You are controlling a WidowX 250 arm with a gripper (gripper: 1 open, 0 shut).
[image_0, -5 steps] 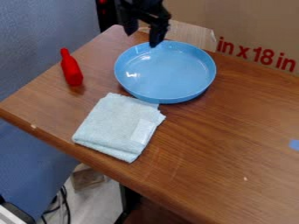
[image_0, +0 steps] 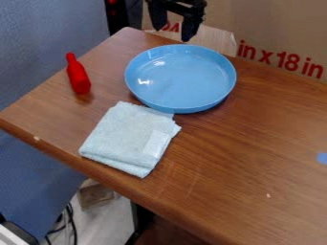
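Note:
The black gripper (image_0: 175,25) hangs at the top of the view, above the back rim of a blue plate (image_0: 179,78); its fingers point down, and whether they are open or shut is hard to make out. A red bottle (image_0: 76,74) lies at the left of the wooden table. A folded pale cloth (image_0: 130,137) lies in front of the plate, toward the near left edge.
A cardboard sheet (image_0: 273,29) with red print stands behind the table. The right part of the table is clear apart from a small blue piece (image_0: 322,158) at the far right edge.
The gripper has risen over the last moments, away from the plate toward the top of the view. The plate, cloth and bottle have not visibly moved.

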